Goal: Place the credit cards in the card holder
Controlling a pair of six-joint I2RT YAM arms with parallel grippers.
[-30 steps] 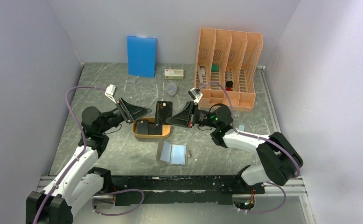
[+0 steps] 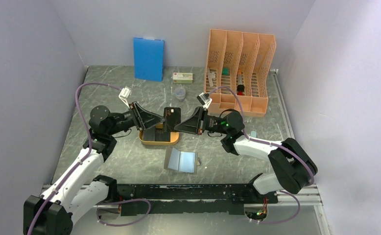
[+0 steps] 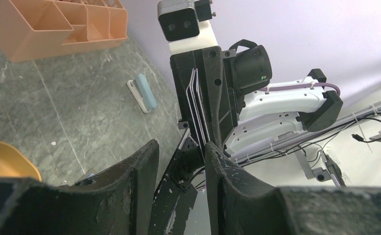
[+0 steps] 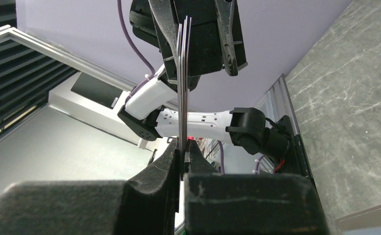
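A small stack of thin cards, with a black face toward the top view, stands up between my two arms. My right gripper is shut on its near end; in the right wrist view the card edges rise from between the fingers. My left gripper is open at the other side of the stack. Its fingers stand apart with the card tips between them, close to one finger. The card holder lies spread open on the table, with pale blue sleeves and a grey cover.
Below the cards sits a yellow tray holding dark items. An orange rack stands at the back right, a blue folder at the back left. A small box and a clear cup stand behind the arms.
My left gripper has moved right, up to the card stack, its tips now at the stack's left side. The right arm and the cards have stayed put.
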